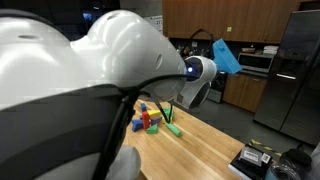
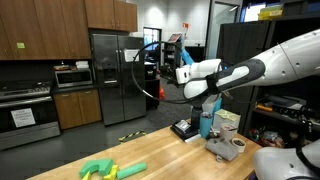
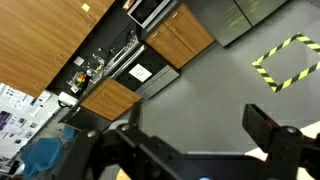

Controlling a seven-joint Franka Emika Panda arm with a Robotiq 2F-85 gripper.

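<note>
In the wrist view my gripper stands open, its dark fingers (image 3: 257, 122) wide apart with nothing between them. It faces outward over the grey floor toward the kitchen, away from the table's objects. A blue flat piece (image 1: 225, 58) shows at the raised end of the arm in exterior view 1. Colourful blocks (image 1: 152, 117) lie on the wooden table (image 1: 195, 155), partly hidden by the arm. A green block (image 1: 174, 130) rests at their edge; in exterior view 2 the green pieces (image 2: 96, 167) appear at the near edge.
A black device (image 1: 249, 161) sits at the table's right side. Near the arm's base are a blue container (image 2: 206, 125) and a grey cup (image 2: 238, 146). The table's middle is bare. Beyond it are cabinets (image 2: 78, 109) and a fridge (image 2: 122, 75).
</note>
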